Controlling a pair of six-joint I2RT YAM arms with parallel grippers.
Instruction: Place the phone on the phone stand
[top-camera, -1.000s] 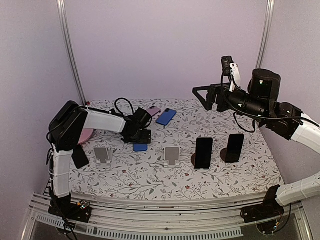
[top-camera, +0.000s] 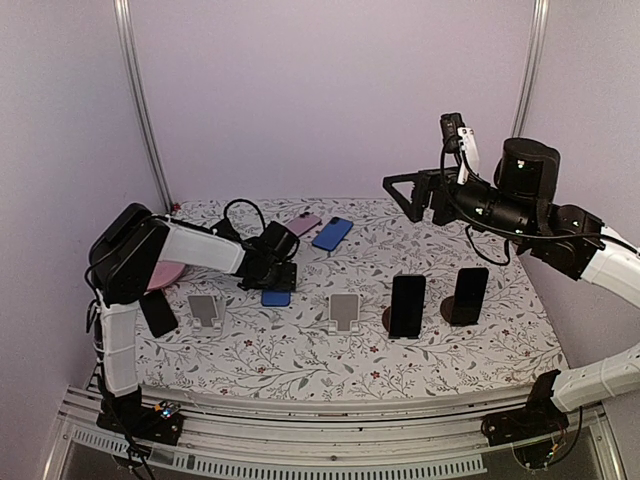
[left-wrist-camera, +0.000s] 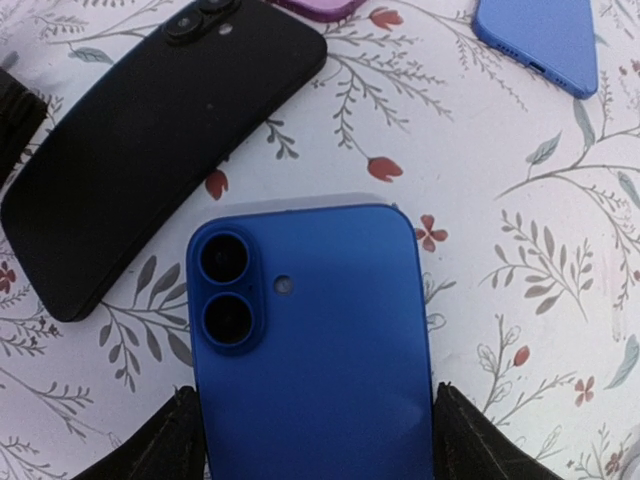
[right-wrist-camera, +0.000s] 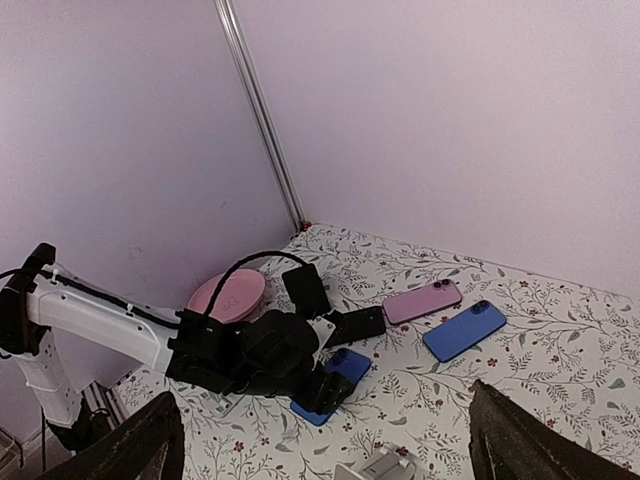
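Note:
A blue phone (left-wrist-camera: 312, 330) with two camera lenses lies on the patterned table, also seen under my left gripper (top-camera: 279, 280) in the top view. In the left wrist view that gripper's fingertips sit at both long sides of the phone; whether they press on it I cannot tell. My right gripper (top-camera: 420, 190) is raised at the right, open and empty. Silver stands (top-camera: 205, 310) stand on the front half of the table, along with two upright black phones (top-camera: 406, 305) on round bases.
A black phone (left-wrist-camera: 150, 150) lies beside the blue one. Behind are a pink phone (right-wrist-camera: 420, 300) and a lighter blue phone (top-camera: 332, 234). A pink plate (right-wrist-camera: 228, 292) and another black phone (top-camera: 160, 313) are at the left. The back right is clear.
My left gripper and arm have moved slightly to the left and down in the top view. The right arm is nearly still.

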